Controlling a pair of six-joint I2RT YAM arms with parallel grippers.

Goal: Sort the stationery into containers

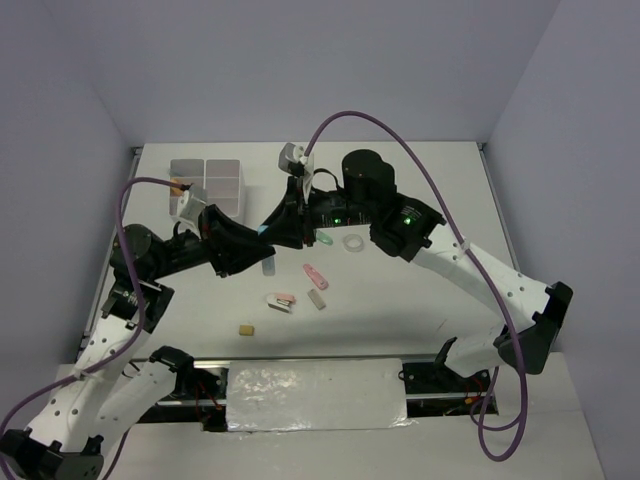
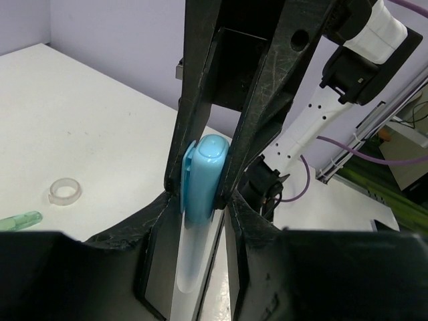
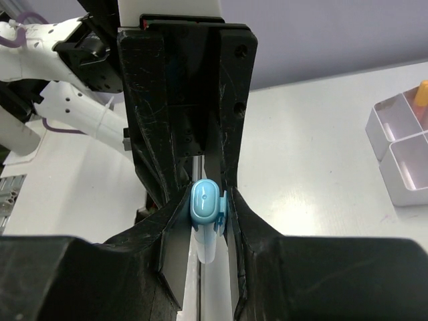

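A light-blue capped pen or marker with a clear lower body is held upright in my right gripper in mid-air above the table, also seen in the right wrist view (image 3: 204, 207). My right gripper is shut on its upper end. The fingers of my left gripper surround the same object, part open; whether they touch it is unclear. A compartmented container (image 1: 224, 180) with an orange item (image 3: 421, 93) stands at the back left of the table.
On the table lie a green item (image 1: 324, 238), a tape ring (image 1: 353, 243), a pink item (image 1: 315, 276), a small grey block (image 1: 317, 299), a stapler-like item (image 1: 279, 305) and a yellow block (image 1: 247, 330). The table's right side is clear.
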